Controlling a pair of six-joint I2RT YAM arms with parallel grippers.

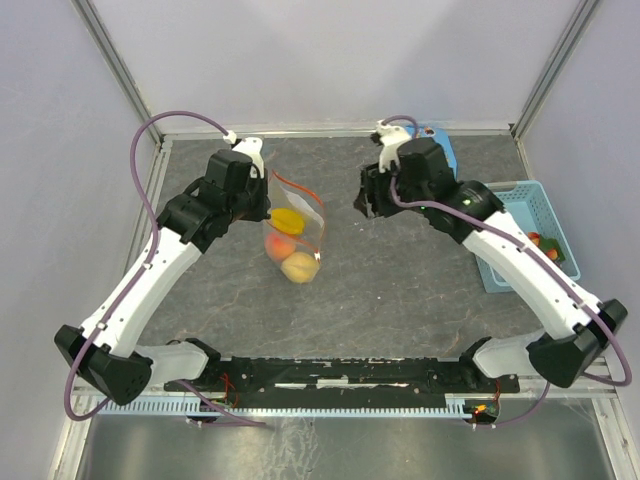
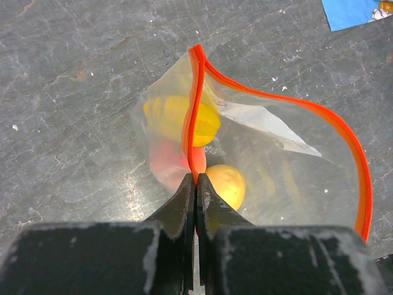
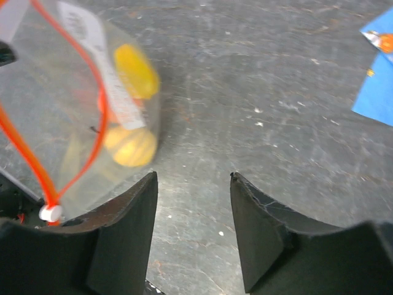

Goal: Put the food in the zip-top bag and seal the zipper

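Note:
A clear zip top bag [image 1: 297, 245] with an orange zipper stands slightly open on the table, holding a yellow food [image 2: 182, 117], a pinkish-red fruit [image 2: 167, 157] and a round yellow fruit [image 2: 224, 184]. My left gripper is shut on the bag's zipper rim at its top edge. My right gripper stands apart from the bag, to its right, fingers parted with bare table between them.
A light blue basket [image 1: 490, 280] with produce stands at the right, partly behind the right arm. A blue patterned cloth [image 3: 374, 86] lies at the back right. The table centre below the grippers is clear.

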